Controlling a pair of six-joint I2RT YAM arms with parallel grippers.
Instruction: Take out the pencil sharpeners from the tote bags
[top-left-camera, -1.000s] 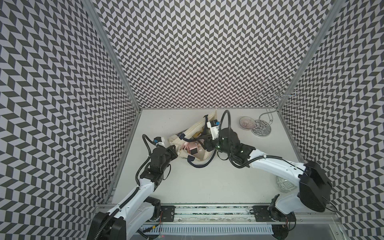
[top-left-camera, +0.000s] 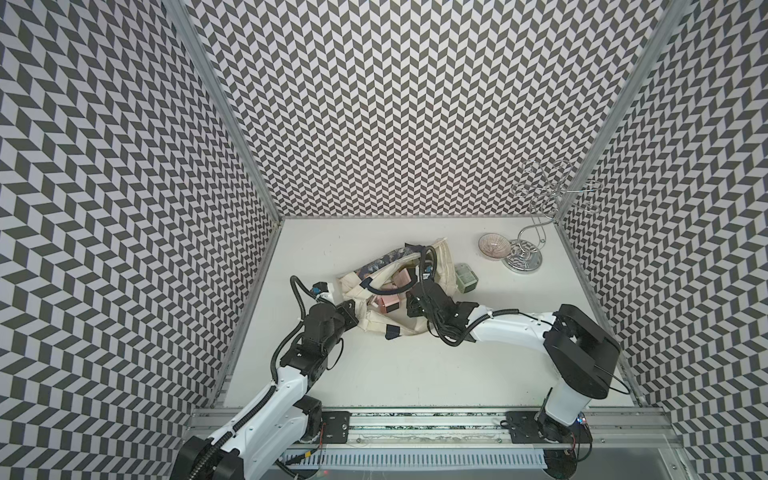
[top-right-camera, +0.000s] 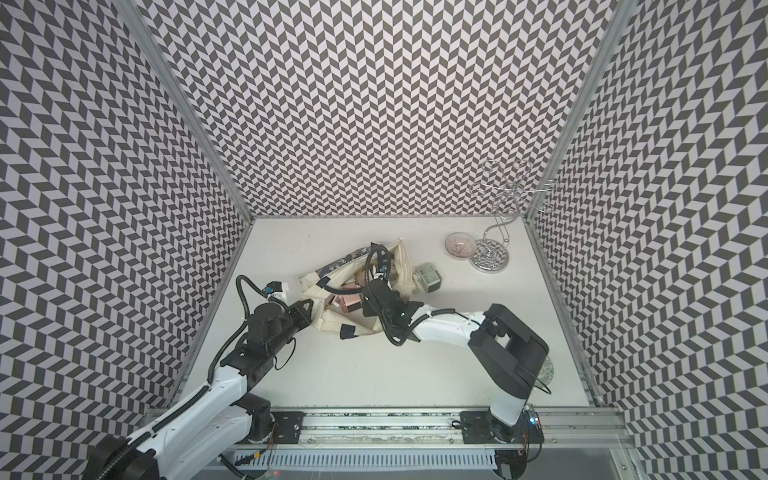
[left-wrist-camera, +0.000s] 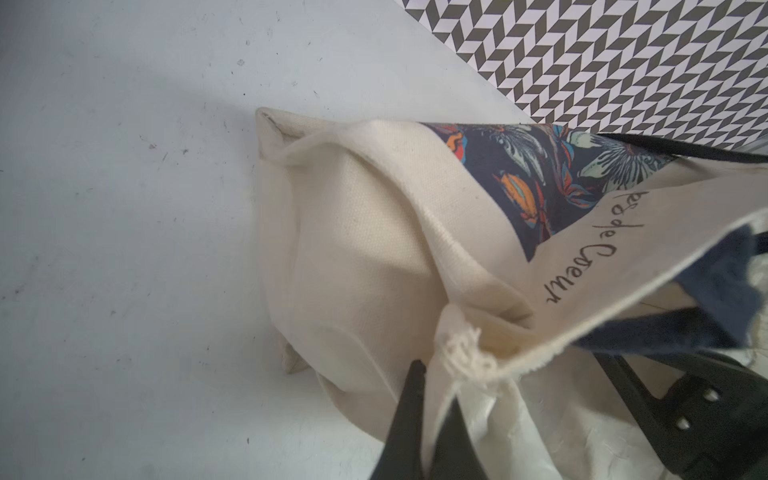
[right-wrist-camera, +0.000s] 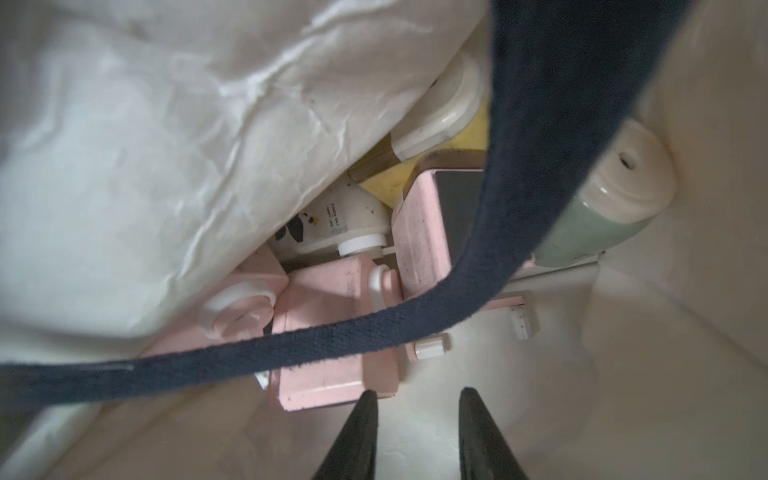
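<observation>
The cream tote bag (top-left-camera: 373, 321) lies mouth-open mid-table, a floral patch and dark straps on it. My left gripper is shut on the bag's rim at its left side. In the right wrist view, pink box-shaped items, apparently sharpeners, sit inside the bag: one pink box (right-wrist-camera: 332, 292) in the middle, another pink box (right-wrist-camera: 420, 228) with a dark face behind it. My right gripper points into the bag, its fingertips apart and empty, just in front of the nearest box. A dark strap (right-wrist-camera: 320, 345) crosses between camera and boxes.
Also in the bag are a green-and-cream bottle (right-wrist-camera: 612, 204) and a white tube (right-wrist-camera: 340, 216). Outside, a green box (top-left-camera: 465, 277) rests right of the bag, with a pink bowl (top-left-camera: 494, 246) and wire stand (top-left-camera: 524, 256) farther back. The front table is clear except for a patterned glass dish at the right.
My right gripper has moved left and down over the bag's mouth, and the bag's front strap and back edge have shifted. The left gripper has stayed nearly still at the rim.
</observation>
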